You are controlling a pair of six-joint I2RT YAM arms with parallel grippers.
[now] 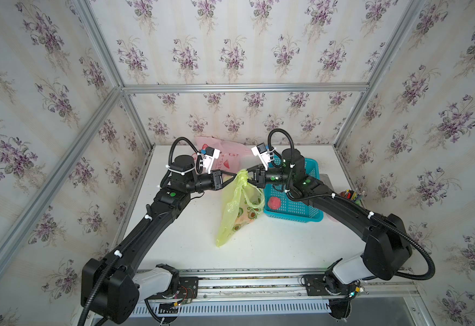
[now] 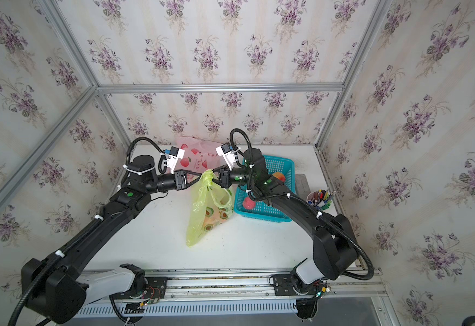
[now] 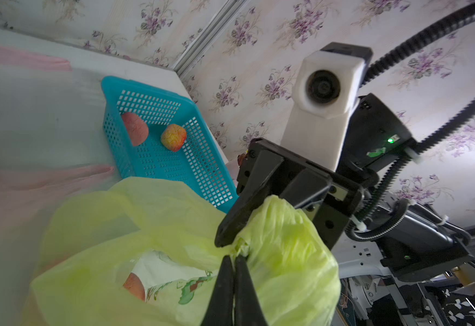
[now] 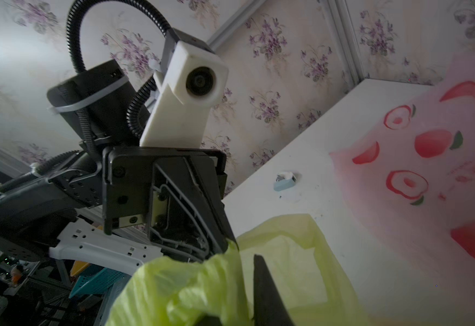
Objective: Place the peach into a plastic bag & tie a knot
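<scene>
A yellow-green plastic bag (image 1: 232, 209) with avocado prints hangs between my two grippers, its top gathered. Shut at the bag's neck, the left gripper has a pinched fold of thin plastic at its tips. My right gripper is partly open at the same neck. The top of the bag (image 4: 194, 288) drapes over its fingers, hiding much of them. Through the bag's opening a small reddish patch (image 3: 134, 286) shows; I cannot tell whether it is the peach or print. No finished knot can be made out.
A blue basket (image 3: 180, 171) stands at the right with a pinkish fruit (image 3: 134, 128) and an orange-red one (image 3: 173, 137) in it. Behind the bag lies a pink printed bag (image 4: 422, 179). A pen holder (image 2: 320, 198) is at the far right; the front table (image 1: 281, 247) is clear.
</scene>
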